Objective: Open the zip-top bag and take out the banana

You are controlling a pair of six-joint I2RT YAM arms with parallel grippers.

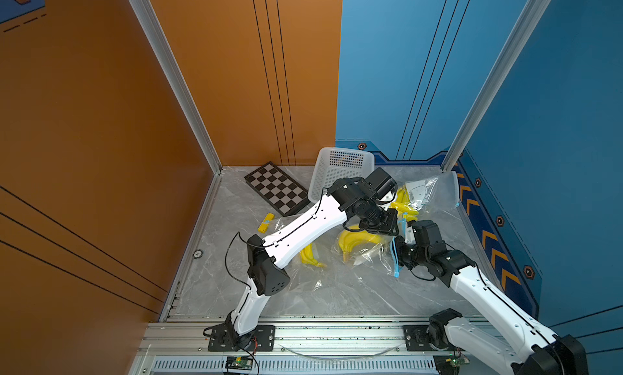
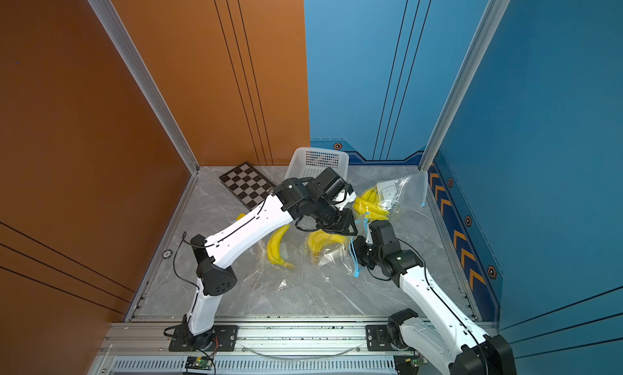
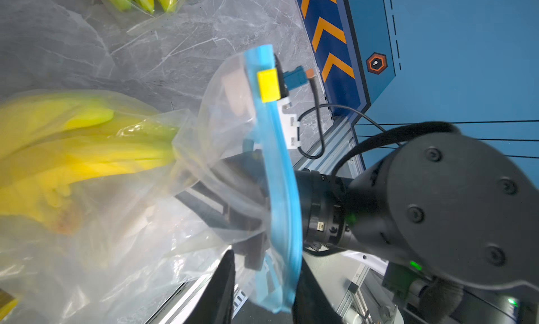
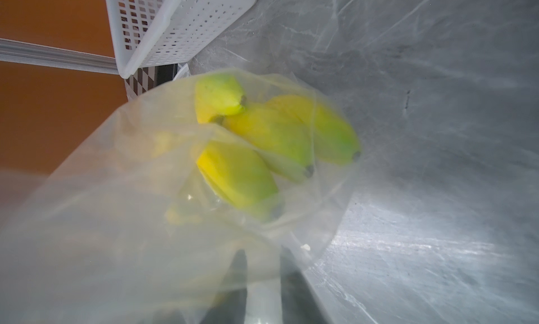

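Note:
A clear zip bag with a blue zip strip (image 1: 394, 255) holds the yellow banana bunch (image 1: 353, 240) at table centre. In the left wrist view the bunch (image 3: 84, 138) lies inside the film, and the strip (image 3: 283, 183) runs upright past the right gripper. My left gripper stands part open, its fingers on either side of the strip's lower end. From the right, my right gripper (image 1: 401, 250) reaches in at the bag's mouth; its fingers (image 3: 207, 203) show through film. In the right wrist view my right gripper is part open below the banana tips (image 4: 241, 175), nothing between its fingers.
Another bagged bunch (image 1: 403, 205) lies behind at the right, and more bananas (image 1: 310, 255) lie at the left under the left arm. A white basket (image 1: 344, 157) and a checkered board (image 1: 275, 186) stand at the back. The front table is clear.

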